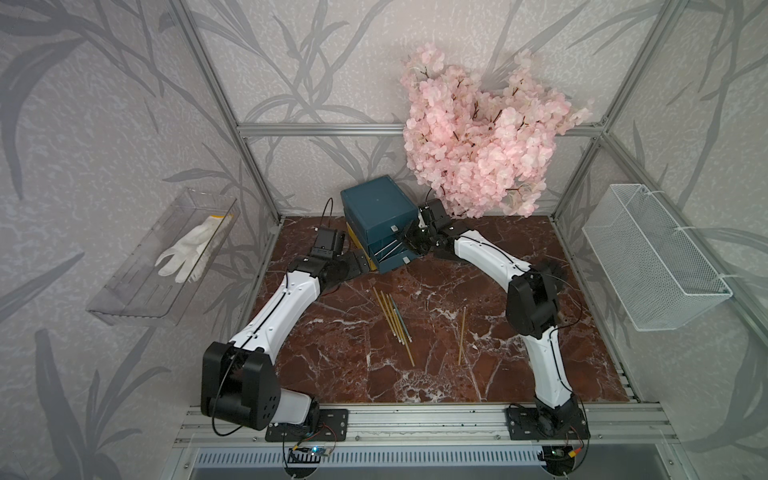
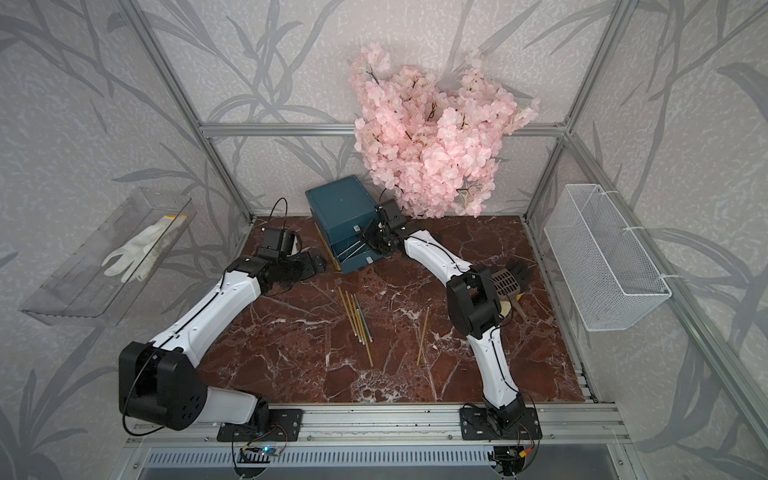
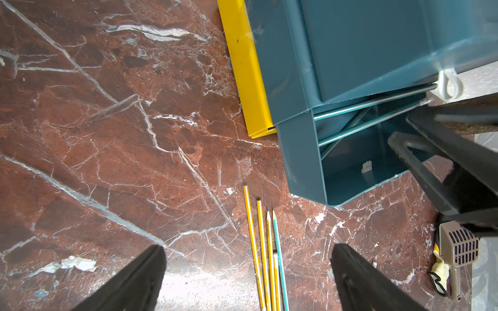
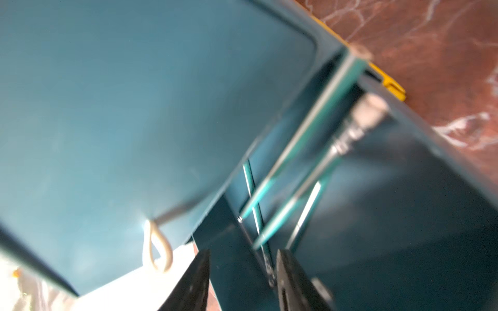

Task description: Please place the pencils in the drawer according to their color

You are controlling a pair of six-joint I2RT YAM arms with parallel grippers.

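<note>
The dark teal drawer box (image 1: 380, 204) stands at the back, its lower drawer (image 3: 306, 165) pulled out. Inside that drawer lie several teal pencils (image 4: 306, 134), some leaning up toward its side wall. At the drawer's far end my right gripper is partly open; no pencil is clearly clamped between its fingers. My left gripper hangs open over the table, left of the box and empty. Below the box lies a loose group of yellow pencils (image 3: 251, 233) with one teal pencil (image 3: 277, 243). A lone yellow pencil (image 1: 461, 336) lies farther right.
A yellow flat object lies beside the box on its left. Pink blossoms (image 1: 484, 136) hang behind. A slotted tool (image 2: 506, 282) lies right, partly hidden by my right arm. The front of the table is largely free.
</note>
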